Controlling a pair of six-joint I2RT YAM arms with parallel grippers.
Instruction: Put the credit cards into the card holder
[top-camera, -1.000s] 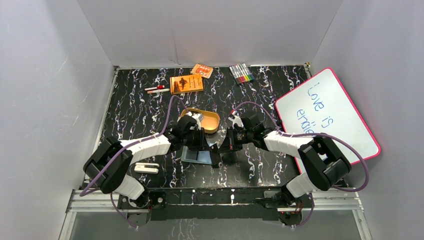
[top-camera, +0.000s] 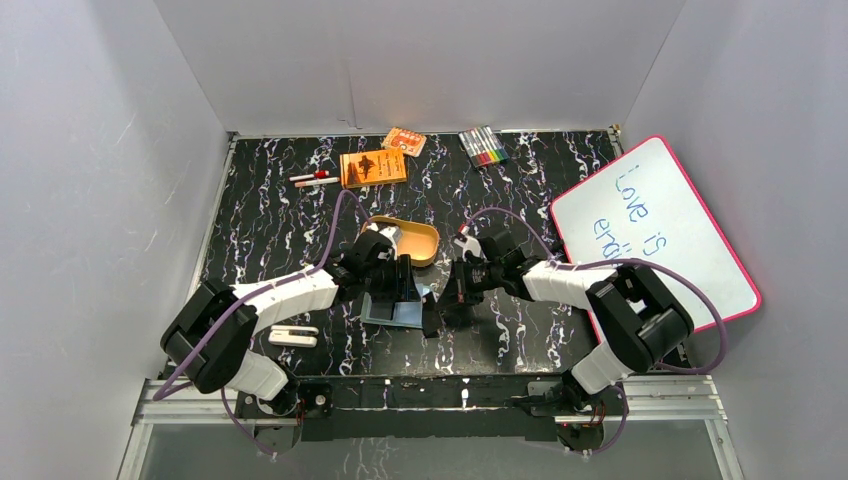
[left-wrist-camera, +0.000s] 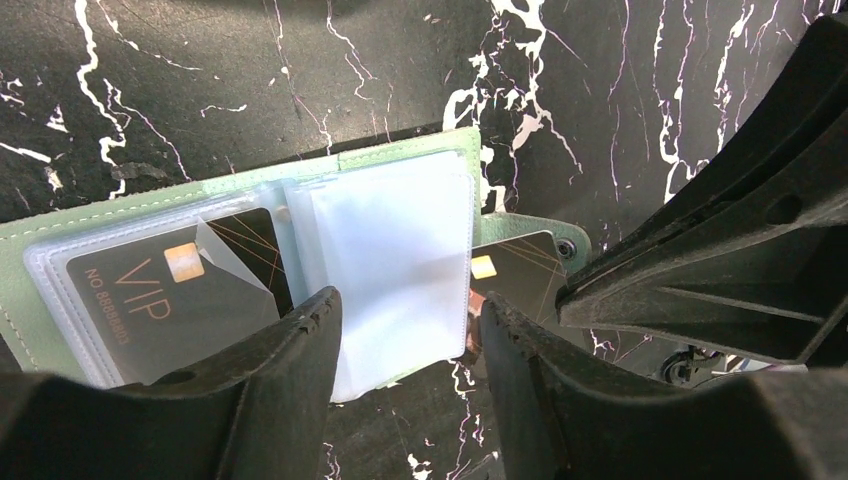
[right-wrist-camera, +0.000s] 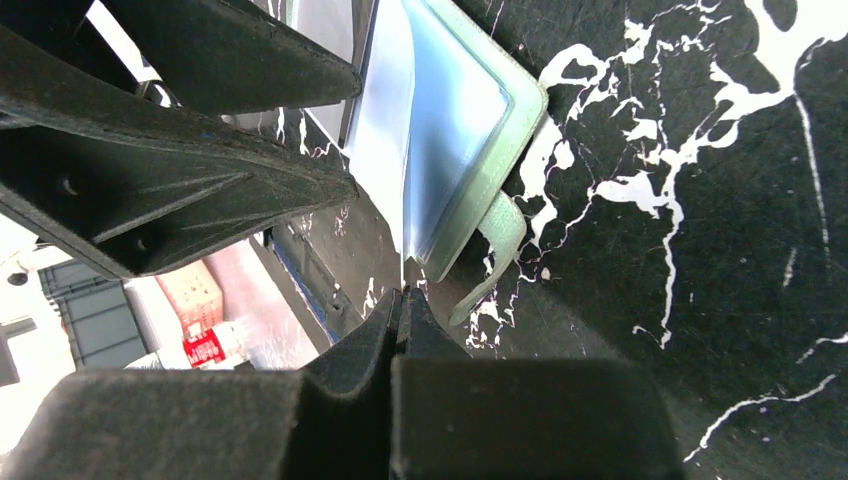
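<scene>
The pale green card holder (left-wrist-camera: 340, 160) lies unfolded on the table, a black VIP card (left-wrist-camera: 170, 300) in its left clear pocket. Above the right clear pocket (left-wrist-camera: 400, 260), my left gripper stands open, with no card visible between its fingers. A second black card (left-wrist-camera: 515, 275) with a gold chip sits at that pocket's right edge, beside the holder's strap (left-wrist-camera: 540, 232). My right gripper is shut on this card, which appears nearly edge-on in the right wrist view. Whether the card's edge is inside the pocket, I cannot tell.
An orange-yellow tray (top-camera: 420, 243) stands just behind the holder. Books (top-camera: 373, 168) and coloured pens (top-camera: 483, 147) lie at the back. The whiteboard (top-camera: 650, 230) takes up the right side; a white object (top-camera: 293, 335) lies at the front left.
The left arm has shifted slightly left, and its gripper fingers look wider apart in the top view. The right arm has moved a little to the left; its card remains beside the holder.
</scene>
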